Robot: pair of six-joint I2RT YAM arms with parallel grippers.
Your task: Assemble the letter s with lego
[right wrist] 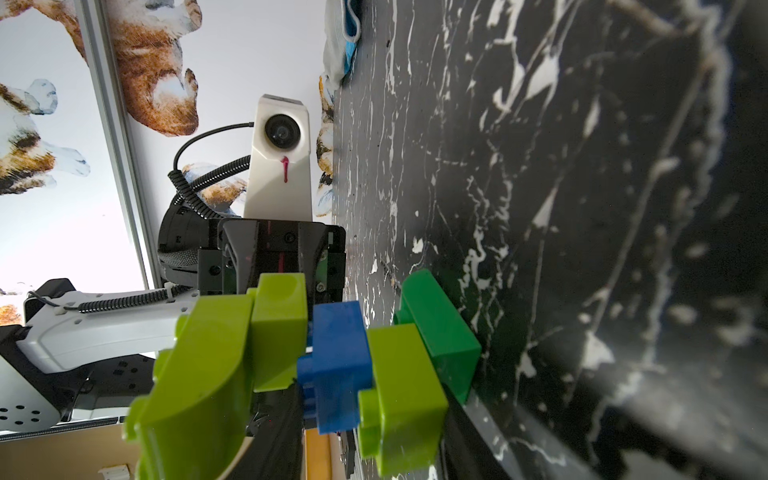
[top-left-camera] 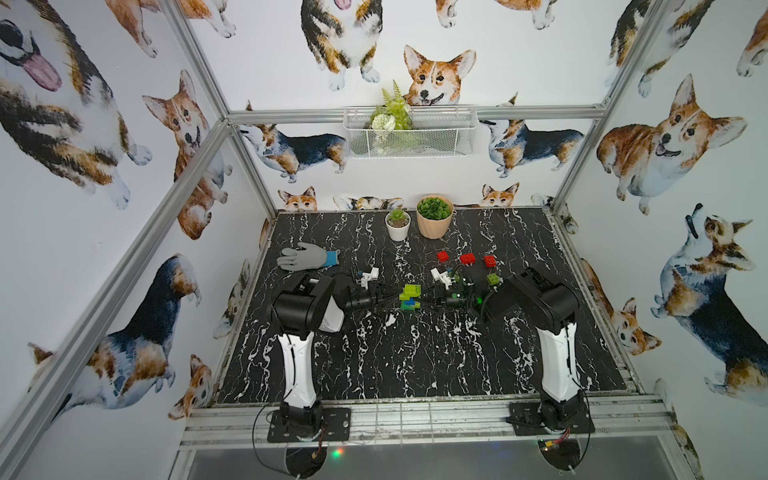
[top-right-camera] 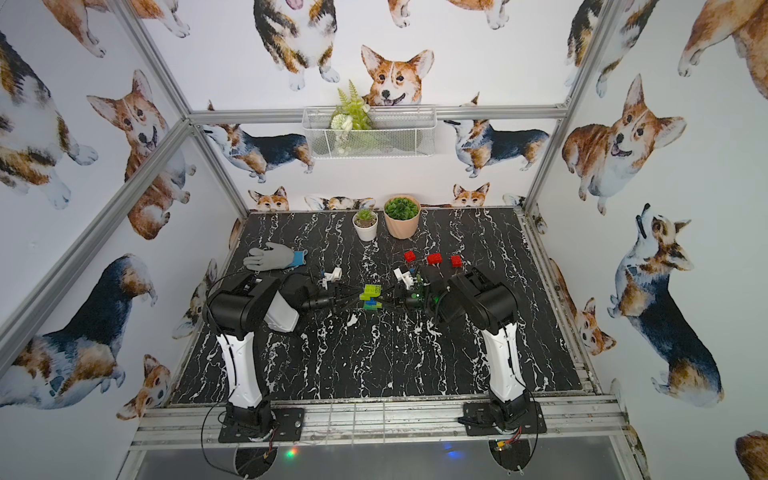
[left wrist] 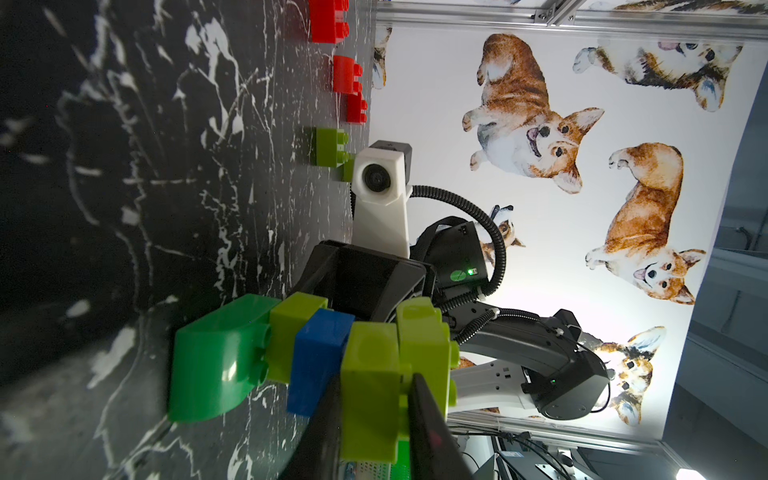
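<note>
In mid-table, a cluster of lime bricks, a blue brick and a green brick sits between my two facing grippers. In the left wrist view, my left gripper is shut on the front lime brick. My right gripper has its fingers around the lower part of the cluster, largely hidden behind the bricks; how far it is open is hard to see.
Red bricks and a small lime brick lie at back right. Two potted plants stand at the back, a grey glove at back left. The front of the table is clear.
</note>
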